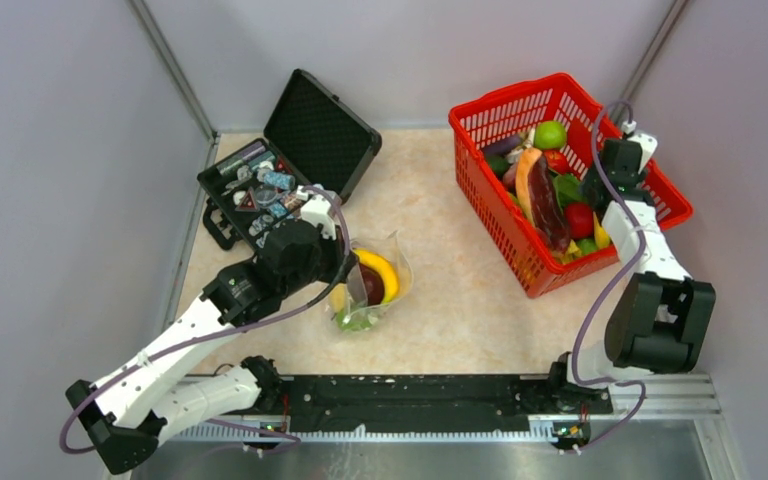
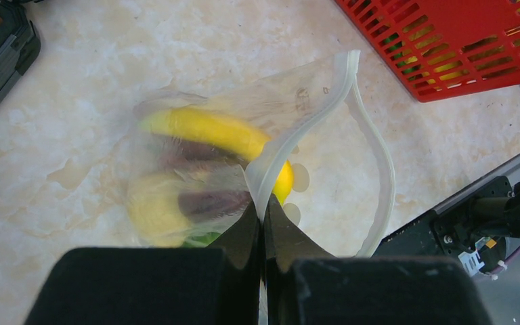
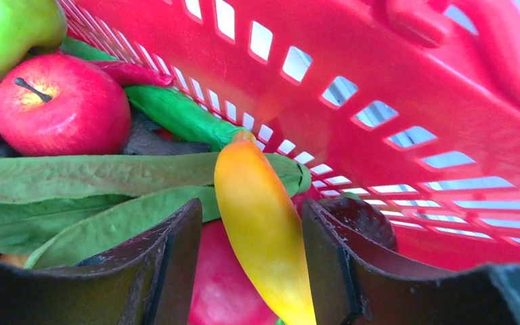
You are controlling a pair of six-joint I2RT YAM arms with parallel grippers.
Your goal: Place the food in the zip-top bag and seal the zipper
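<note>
The clear zip bag (image 1: 390, 300) lies left of centre with a banana (image 1: 380, 270), a dark round fruit and green food inside. My left gripper is shut on the bag's zipper edge, the bag's mouth spreading rightward. My right gripper is inside the red basket (image 1: 495, 220), part open, its fingers either side of a yellow elongated fruit (image 3: 261, 227), above a red round fruit (image 3: 220, 284). A red apple (image 3: 61, 108) and green leaves (image 3: 81, 176) lie nearby.
An open black case (image 1: 315, 135) with small parts stands at the back left. The basket's tall perforated wall (image 3: 393, 68) is close beside my right gripper. The table's middle between bag and basket (image 1: 445, 280) is clear.
</note>
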